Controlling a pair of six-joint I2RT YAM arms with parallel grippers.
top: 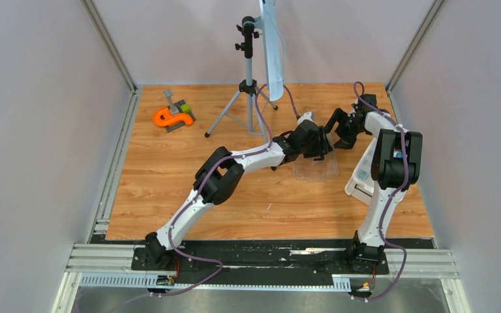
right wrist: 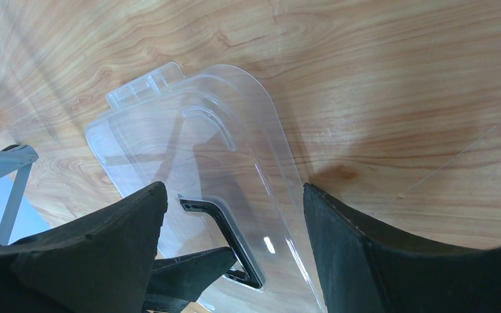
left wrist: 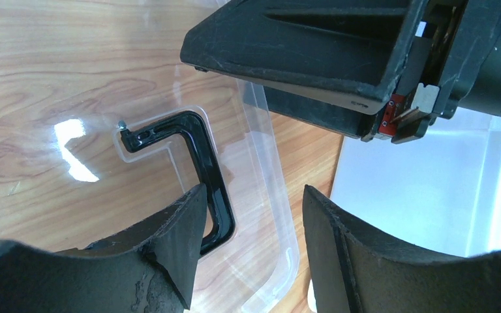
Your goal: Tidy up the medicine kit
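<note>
A clear plastic lid (top: 317, 171) with a black handle (left wrist: 207, 164) lies flat on the wooden table, right of its middle. Over it stands my left gripper (top: 325, 151), open; in the left wrist view one finger (left wrist: 181, 246) overlaps the handle's lower end, and I cannot tell whether they touch. My right gripper (top: 336, 134) is open beside the lid's far right side, with the lid lying across the gap between its fingers in the right wrist view. The white medicine box (top: 362, 175) stands at the right, partly hidden under the right arm.
A tripod (top: 248, 88) stands at the back, close to the left arm. An orange tool with a grey base (top: 173, 119) lies far left. The front left of the table is bare. The right wrist view shows a left finger (right wrist: 192, 277) close by my right gripper.
</note>
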